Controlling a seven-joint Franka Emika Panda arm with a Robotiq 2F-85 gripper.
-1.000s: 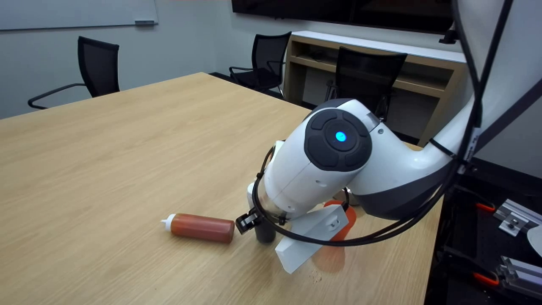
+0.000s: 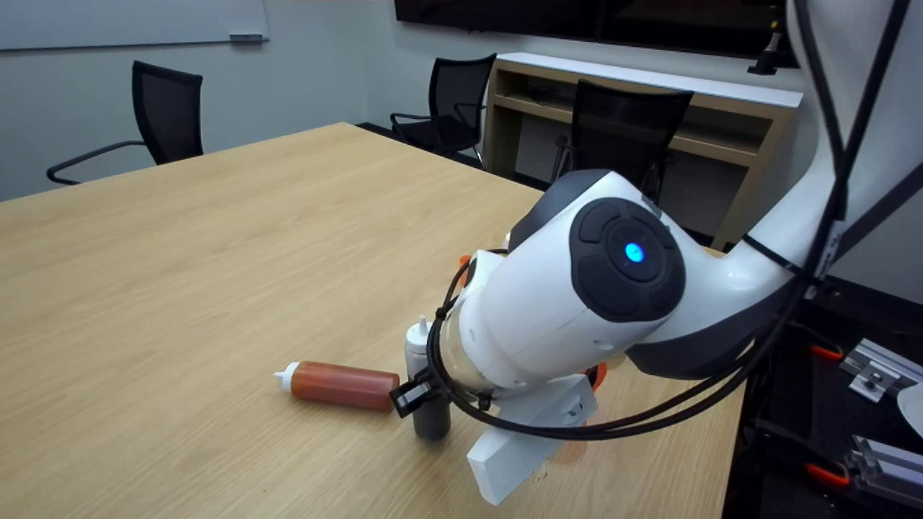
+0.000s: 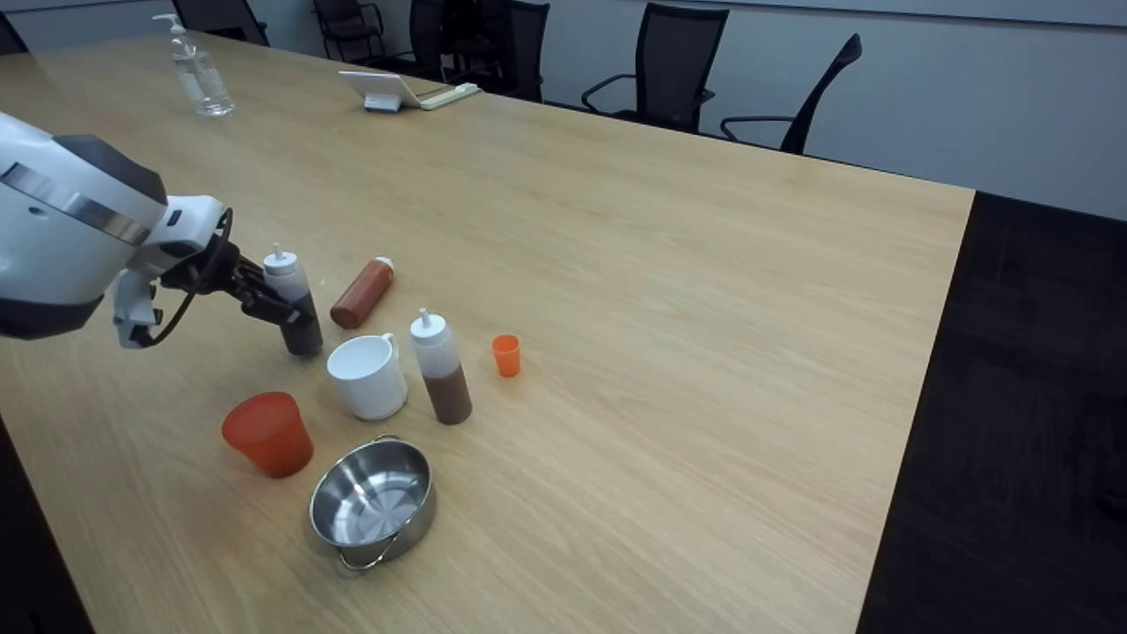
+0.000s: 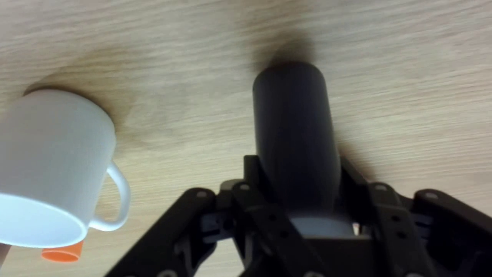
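Observation:
A squeeze bottle with dark contents and a white cap is held upright by my gripper, whose fingers are shut around its sides. In the wrist view the dark lower body of the bottle reaches out past the fingertips. Its base is at or very near the tabletop; whether it touches, I cannot tell. In exterior view 1 the arm hides part of this bottle. Close to it, a red-brown squeeze bottle lies on its side.
Beside the held bottle stands a white mug. Near that are an upright brown squeeze bottle, a small orange cup, a red-orange cup and a steel pot. Much of the wooden table is clear.
The arm's wrist has turned and shifted. The dark bottle now appears farther left and lower in exterior view 1. The lying red-brown bottle has stayed where it was.

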